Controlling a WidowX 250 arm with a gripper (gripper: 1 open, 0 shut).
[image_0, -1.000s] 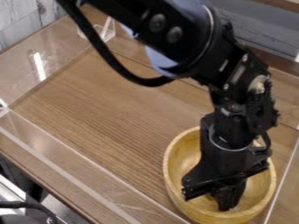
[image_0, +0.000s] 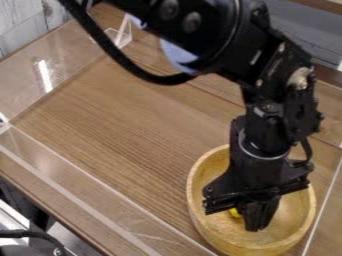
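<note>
A round yellow-tan bowl (image_0: 263, 238) sits at the lower right of the wooden counter. My black gripper (image_0: 261, 200) points down into it, covering much of its inside. A small bright yellow item (image_0: 235, 212) shows partly behind the fingers. The fingertips are partly hidden, and whether anything is between them cannot be seen clearly.
The wooden counter (image_0: 120, 130) is clear to the left and behind the bowl. A clear plastic edge runs along its left side, and a grey wall or ledge stands at the upper right.
The arm has risen slightly within the bowl over the last second, and a bit of the yellow item now shows behind the fingers.
</note>
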